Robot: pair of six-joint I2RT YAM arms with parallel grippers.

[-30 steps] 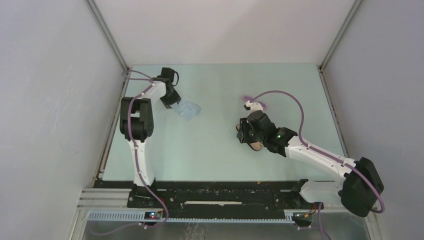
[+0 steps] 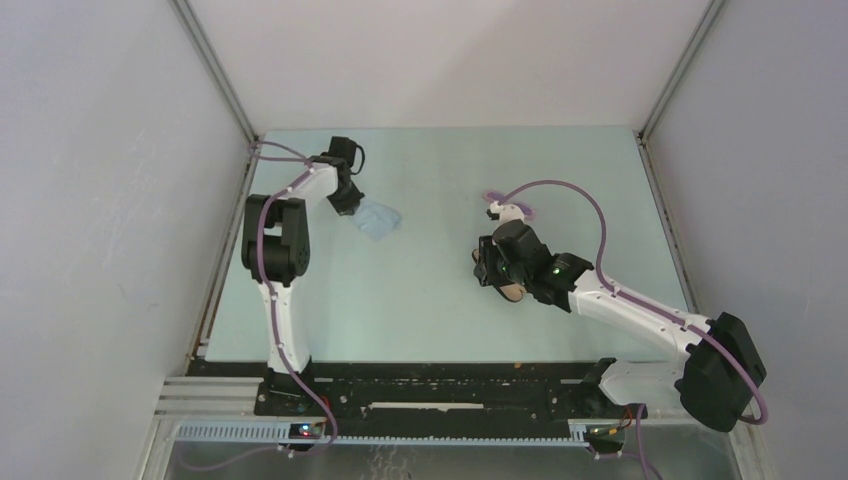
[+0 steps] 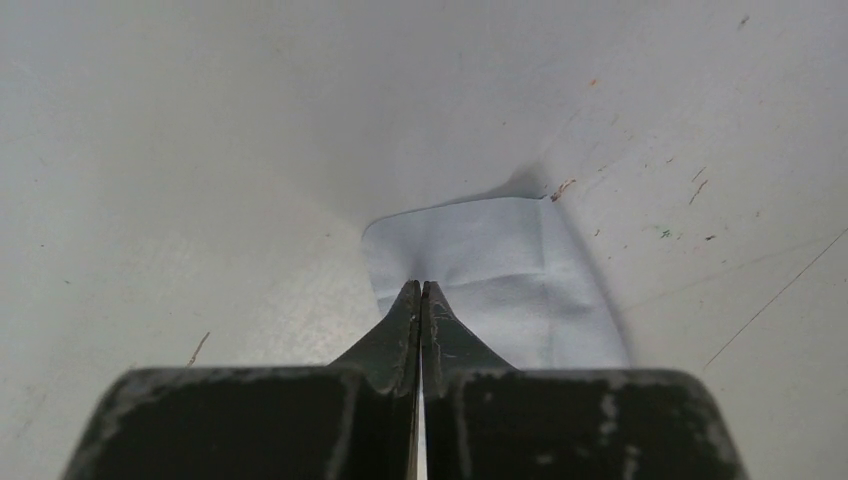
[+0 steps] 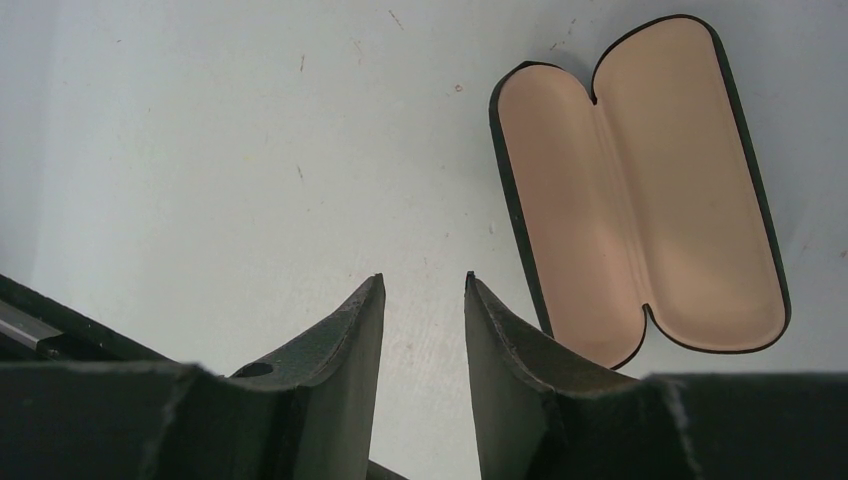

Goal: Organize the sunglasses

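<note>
Purple-tinted sunglasses [image 2: 494, 196] lie on the table at the right of centre, partly covered by the right arm. Below them in the top view, an opened case [image 4: 690, 180] with a tan lining and black rim lies flat and empty. My right gripper is over the table just left of the case, its fingers part open with nothing between them. A pale blue cloth [image 2: 377, 218] lies on the left half. My left gripper is above the cloth's edge, fingertips together, nothing showing between them.
The table's middle [image 2: 430, 290] is bare between the two arms. White walls [image 2: 450, 60] close in the back and both sides. A dark bar [image 2: 430, 385] runs along the front edge.
The left gripper has shifted slightly right over the cloth's edge. Its fingers have closed without catching hold of the pale blue cloth. The right arm has barely moved; the cloth, case and sunglasses stay where they were.
</note>
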